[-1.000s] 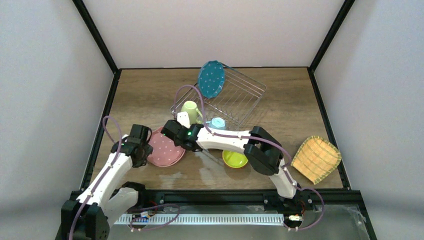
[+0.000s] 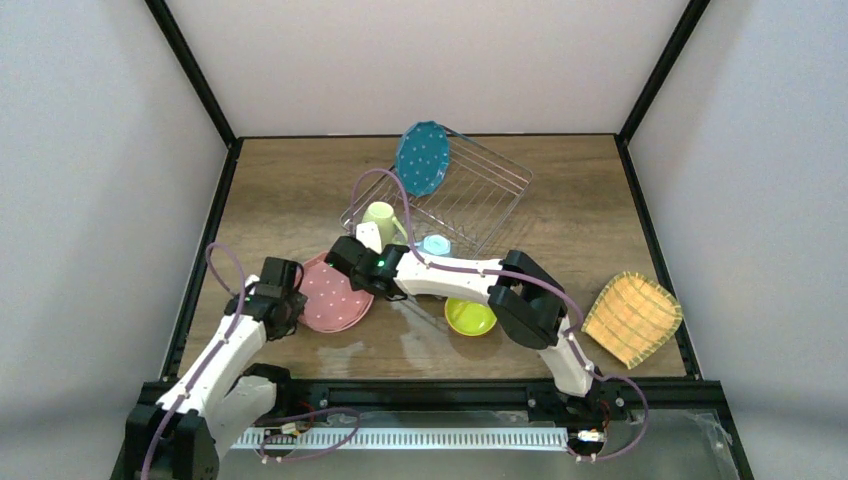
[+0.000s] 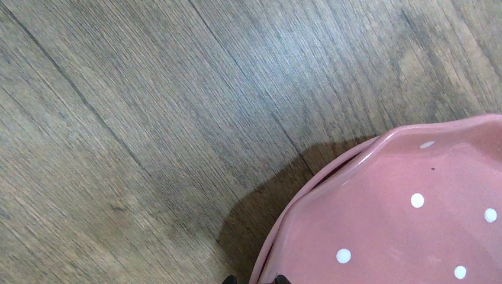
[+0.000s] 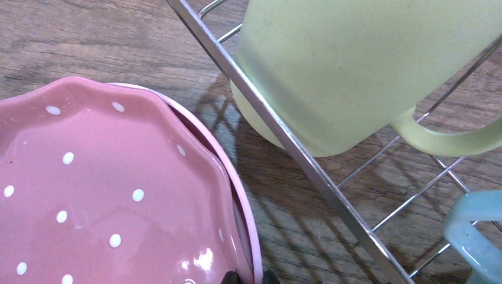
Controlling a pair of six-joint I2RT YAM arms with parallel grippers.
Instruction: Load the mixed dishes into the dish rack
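Observation:
Two pink white-dotted plates [image 2: 333, 296] lie stacked on the wooden table, left of centre. At their left edge, my left gripper is partly open, its tips on either side of the stacked rims. On the opposite side my right gripper is shut on the pink plate rim; both rims run down between its tips, though how firmly each is held is hidden. The wire dish rack [image 2: 481, 192] stands behind, holding a blue dotted plate [image 2: 422, 160], a light green mug [image 4: 355, 65] and a light blue cup [image 2: 436, 245].
A yellow-green bowl [image 2: 470, 317] sits in front of the rack, under the right arm. The yellow checked cloth [image 2: 632, 318] lies far right. In the right wrist view, the rack's metal edge [image 4: 284, 135] runs close beside the plates. Bare table lies to the left.
My left gripper has shifted very slightly at the plates' left edge. The right arm, the rack and the other dishes look still.

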